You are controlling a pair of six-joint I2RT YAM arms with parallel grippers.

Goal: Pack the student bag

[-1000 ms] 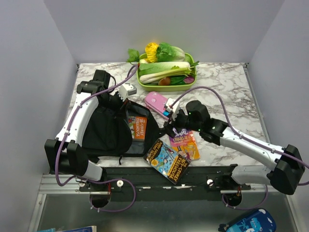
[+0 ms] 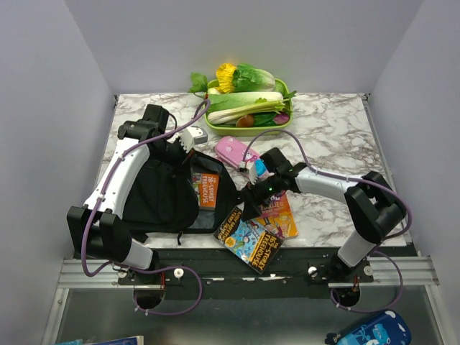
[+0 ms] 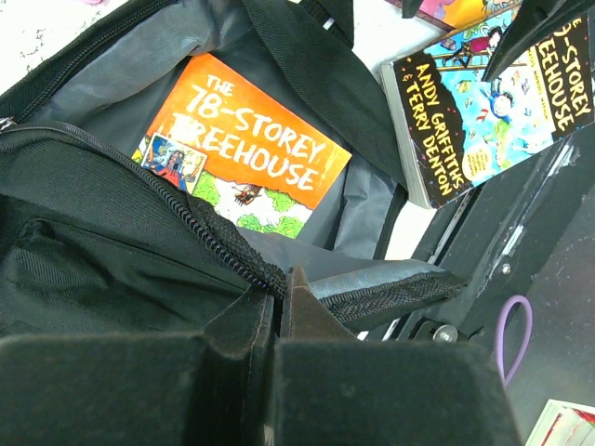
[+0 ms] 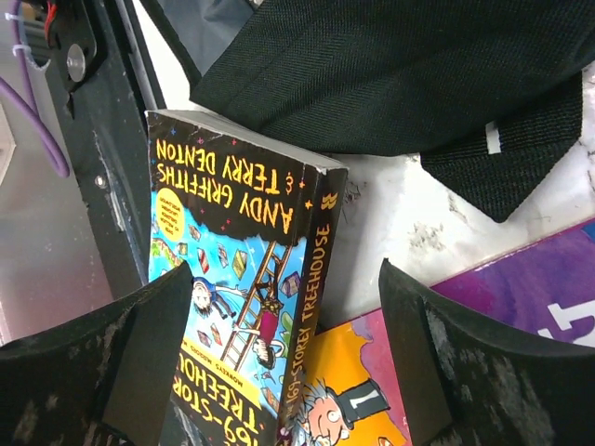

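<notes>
The black bag [image 2: 154, 198] lies open at the table's left, with an orange Treehouse book [image 3: 246, 130] inside. My left gripper is shut on the bag's zippered edge, holding it up. A 169-Storey Treehouse book [image 4: 232, 260] lies right of the bag, over the table's front edge. My right gripper is part open above that book, nothing visibly held. A purple and orange book [image 2: 280, 215] lies under the right arm.
A pink case [image 2: 233, 151] lies behind the books. A green tub of vegetables [image 2: 212, 122] stands at the back. The table's back right is clear.
My right arm has swung inward, its wrist and gripper lowering slightly toward the 169-Storey book. The left gripper stays on the bag, almost still.
</notes>
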